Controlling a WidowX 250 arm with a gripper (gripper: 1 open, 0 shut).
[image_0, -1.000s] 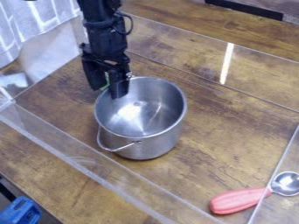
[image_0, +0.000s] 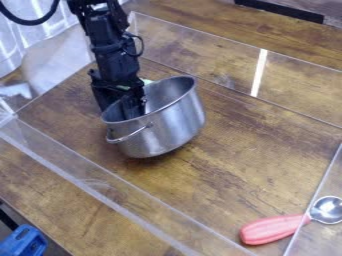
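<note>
A steel pot (image_0: 163, 130) with a wire handle stands tilted on the wooden table, its right side raised. My black gripper (image_0: 123, 98) is down at the pot's left rim, partly inside or behind it; its fingertips are hidden, so its hold on the pot cannot be seen. A small bit of something green shows behind the gripper.
A scoop with a pink handle (image_0: 271, 229) lies at the front right. Clear plastic walls (image_0: 134, 214) border the work area. A blue object (image_0: 20, 243) is at the lower left corner. The table right of the pot is clear.
The pot has tilted and shifted slightly up and left, its opening now less visible. My gripper has moved down and a little left along with its rim.
</note>
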